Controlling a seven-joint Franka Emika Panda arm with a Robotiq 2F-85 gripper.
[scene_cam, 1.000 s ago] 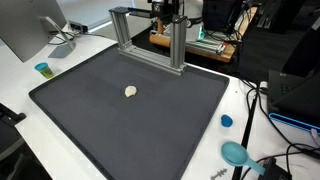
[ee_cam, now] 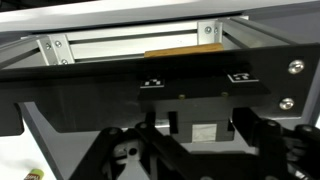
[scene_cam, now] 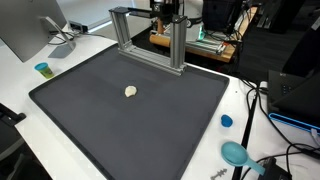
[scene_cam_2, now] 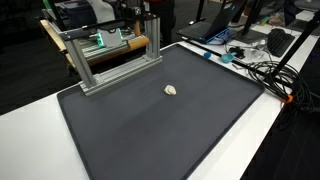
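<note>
In the wrist view, my gripper reaches up from the bottom edge. Its dark, blurred fingers stand apart on either side of a small black block with a pale lower face. Whether they touch the block is unclear. Just above it runs a black bar with bolts at its right end. A metal frame stands at the back edge of the dark board; the arm is by its top, with the fingers hard to make out. One small cream piece lies on the board, well away from the gripper.
A cup with green and blue on it stands left of the board. On the right are a blue round thing and a turquoise ladle-like item. Cables lie beyond the board. Most of the board is bare.
Little differs in exterior view 1; the arm by the frame's top shifts slightly at most. The cream piece and the other objects keep their places.
</note>
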